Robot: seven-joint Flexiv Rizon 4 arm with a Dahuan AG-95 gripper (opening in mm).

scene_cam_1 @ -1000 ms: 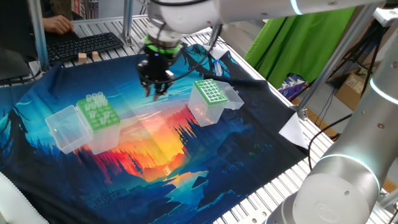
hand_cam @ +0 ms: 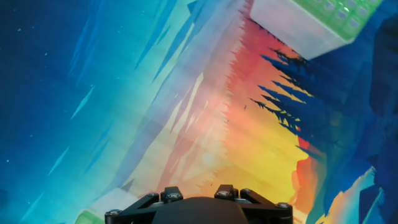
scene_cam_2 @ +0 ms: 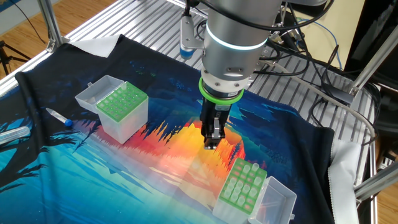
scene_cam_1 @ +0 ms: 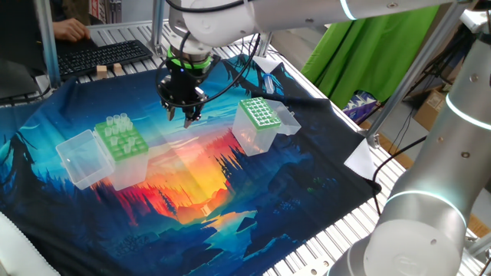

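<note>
My gripper (scene_cam_1: 179, 120) hangs in the air between two lidded boxes, its fingers apart and empty. In the wrist view, a clear gap shows between the two fingertips of the gripper. One box (scene_cam_1: 129, 170) holds a green rack (scene_cam_2: 236, 194) with several clear tubes or tips standing in it. The other box (scene_cam_1: 255, 138) has a green rack (scene_cam_1: 260, 112) whose holes look empty. Part of that second box (hand_cam: 305, 28) enters the wrist view at top right. A pale corner of the tip-filled box (hand_cam: 106, 208) peeks in at bottom left.
Both box lids, one (scene_cam_1: 83, 159) at left and one (scene_cam_1: 288, 120) at right, stand open. A blue-capped pen (scene_cam_2: 59, 117) lies on the printed cloth (scene_cam_2: 168, 180) beyond the empty-looking rack. Between the boxes, the cloth is bare.
The arm has moved a little left in exterior view 1, toward the tip-filled box. The fingertips appear further apart than before. Both boxes have stayed put.
</note>
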